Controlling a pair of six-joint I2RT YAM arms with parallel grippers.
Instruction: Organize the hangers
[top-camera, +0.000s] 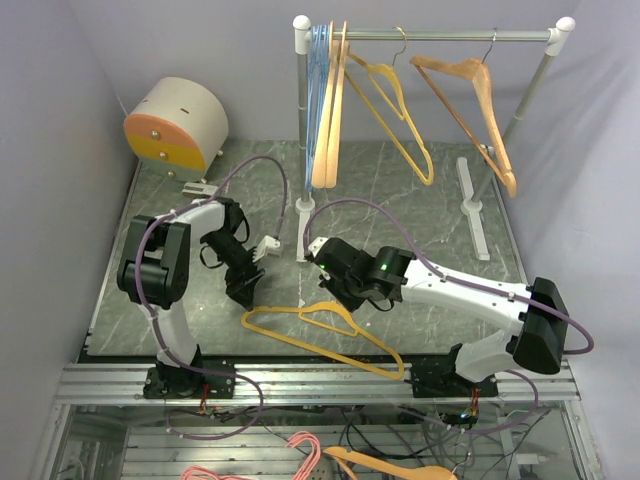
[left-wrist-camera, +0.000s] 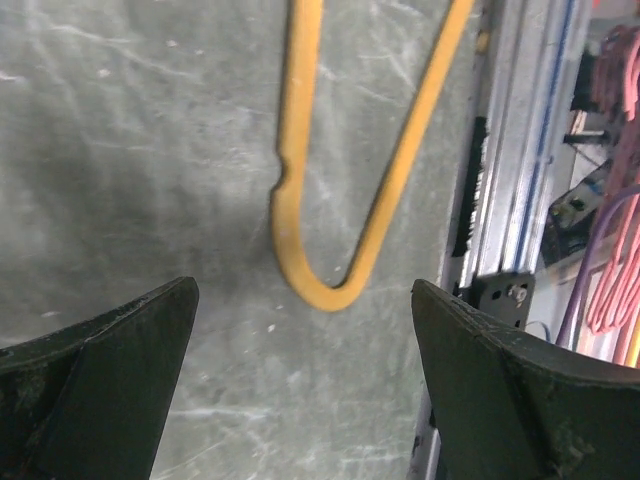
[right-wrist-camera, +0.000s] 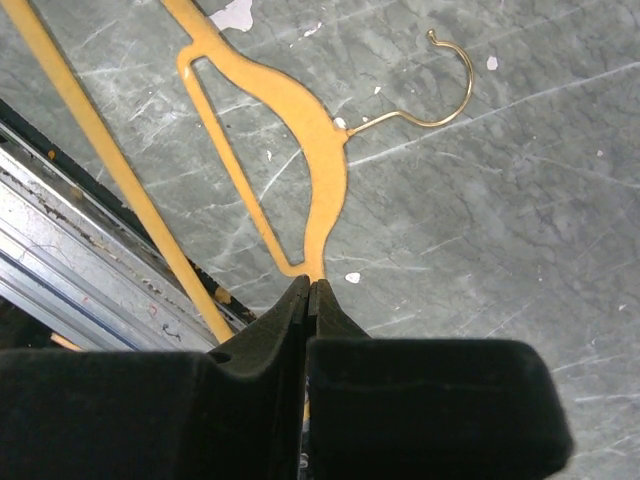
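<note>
A yellow hanger (top-camera: 320, 350) lies flat on the grey table along its front edge. My left gripper (top-camera: 243, 290) is open just above and behind the hanger's left end (left-wrist-camera: 318, 295), which shows between the open fingers in the left wrist view. My right gripper (top-camera: 333, 292) is shut over the hanger's right shoulder; in the right wrist view its tips (right-wrist-camera: 310, 284) sit where the curved yellow body (right-wrist-camera: 320, 175) narrows, nothing visible between them. The brass hook (right-wrist-camera: 440, 122) points away across the table.
A rail (top-camera: 450, 36) holds blue, wooden and yellow hangers at the back. A rounded cabinet (top-camera: 165, 120) stands back left. More hangers (top-camera: 390, 466) lie below the front metal edge (top-camera: 300, 375). The table's right part (top-camera: 440, 220) is fairly clear.
</note>
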